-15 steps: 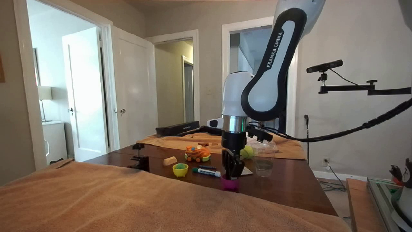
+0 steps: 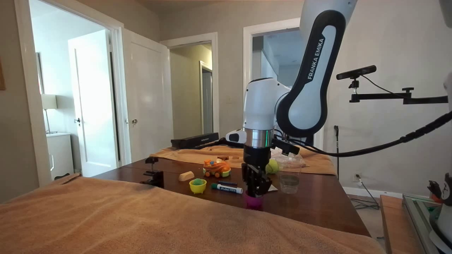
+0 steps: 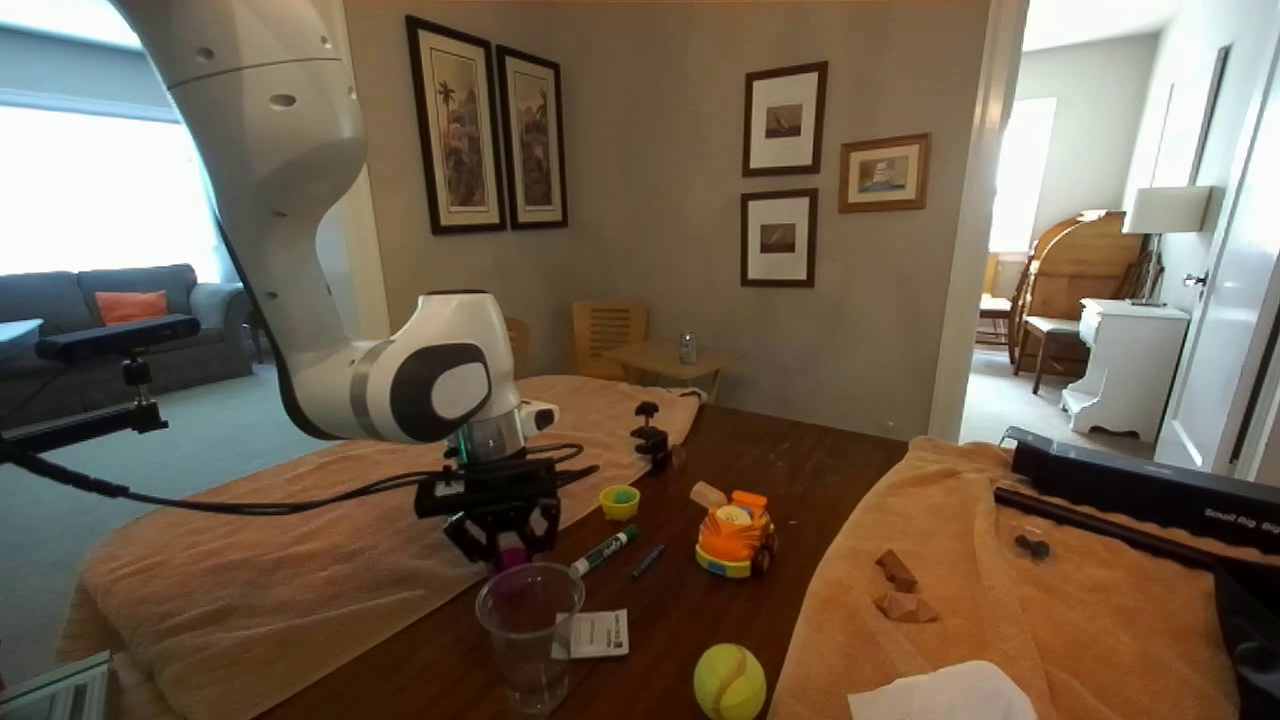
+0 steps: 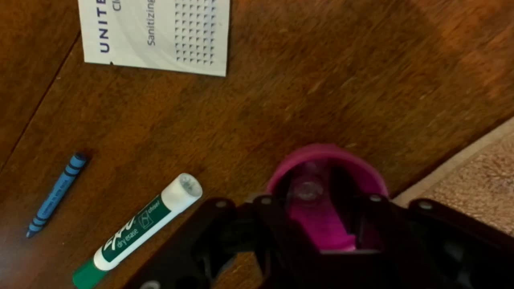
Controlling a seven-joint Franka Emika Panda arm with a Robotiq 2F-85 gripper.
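Observation:
A magenta cup [image 2: 254,203] stands on the dark wooden table near the edge of the front towel. My gripper [image 2: 256,194] points straight down over it, fingertips at its mouth. In the wrist view, the dark fingers dip inside the rim of the cup [image 4: 332,153], with a gap between them where the magenta inside shows. A small, blurred, clear-looking round spot [image 4: 308,190] appears in that gap; what it is I cannot tell. From the other side, the clear plastic cup partly covers the magenta cup [image 3: 513,559] below my gripper [image 3: 504,546].
Near the cup lie a green marker [image 4: 137,228], a blue crayon [image 4: 57,195] and a white packet [image 4: 159,36]. A clear plastic cup [image 3: 534,648], tennis ball [image 3: 729,682], orange toy truck [image 3: 734,536], yellow bowl [image 3: 619,502] and black clamp [image 3: 650,438] stand around.
The forearm has shifted right and the gripper has turned slightly, its fingers looking wider. The magenta cup sits marginally further right; the other objects are unchanged.

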